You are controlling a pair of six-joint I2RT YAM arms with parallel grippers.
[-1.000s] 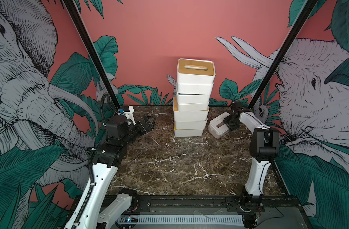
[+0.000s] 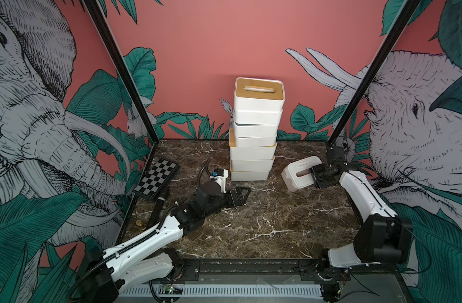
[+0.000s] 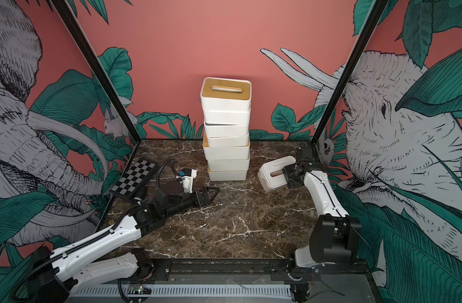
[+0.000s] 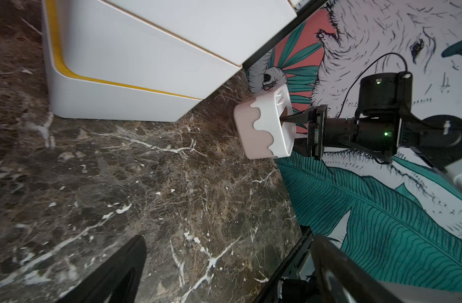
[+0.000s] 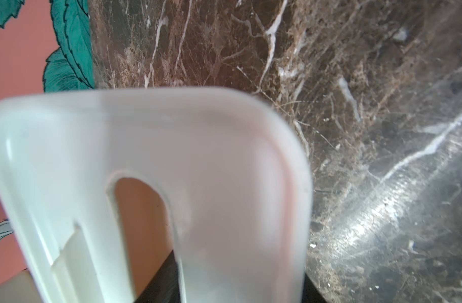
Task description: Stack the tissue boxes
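A tall, slightly uneven stack of white tissue boxes [image 2: 254, 151] stands at the back middle, its top box [image 2: 258, 98] bearing a wooden lid. To the right of it, a pink tissue box with a white drip-pattern top [image 4: 263, 126] is clasped by my right gripper, one finger in the lid slot and one outside the wall. In the right wrist view its white lid [image 5: 215, 151] fills much of the picture. My left gripper [image 2: 242, 196] is open and empty, low in front of the stack. Its blurred fingers [image 4: 107, 272] frame bare table.
A black-and-grey checkered board [image 2: 157, 177] lies at the left edge of the marble table. Free table stretches across the front middle and between the stack and the held box.
My left arm has swung right and forward from the left side, uncovering the checkered board. The right gripper and its pink box have shifted a little to the right, away from the stack.
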